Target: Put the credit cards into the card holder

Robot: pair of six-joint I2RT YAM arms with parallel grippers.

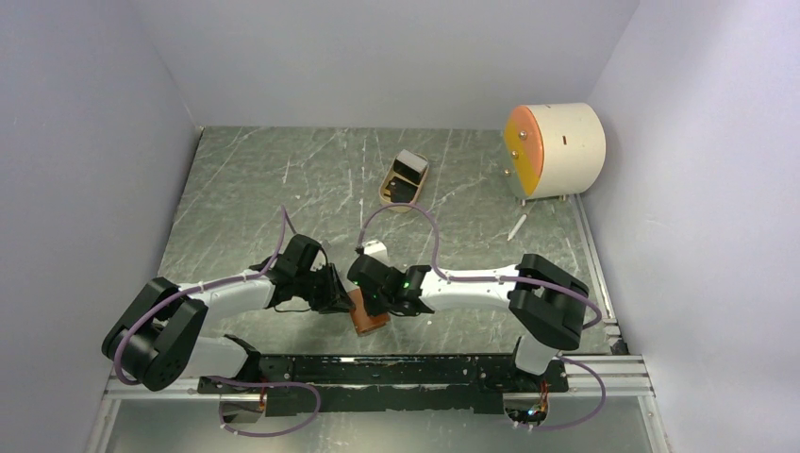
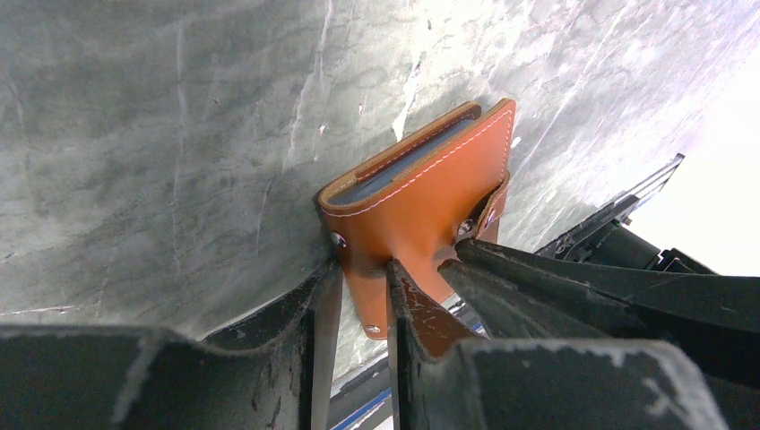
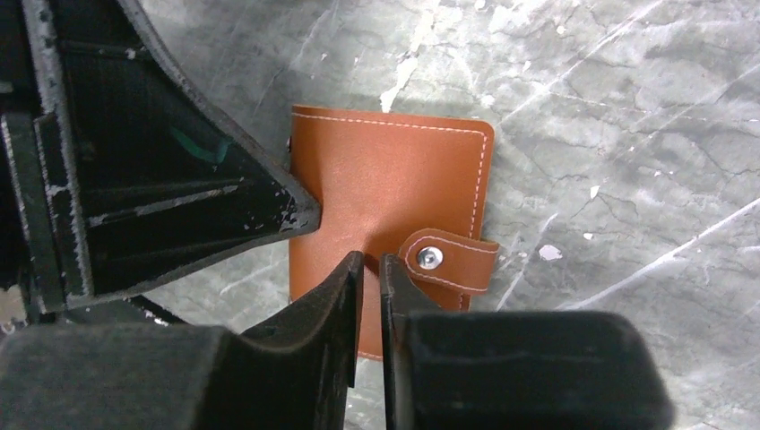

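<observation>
A brown leather card holder lies on the marble surface near the front middle, between both grippers. In the left wrist view the holder shows a grey inner edge along its open side; my left gripper is shut on its near side. In the right wrist view the holder has a snap strap, and my right gripper is shut at its face beside the strap, nothing seen between the fingers. I cannot tell any credit cards apart.
A small tan box with dark and light items stands at the back middle. A cream drum-shaped cabinet stands at the back right, a white pen in front of it. The left back of the surface is clear.
</observation>
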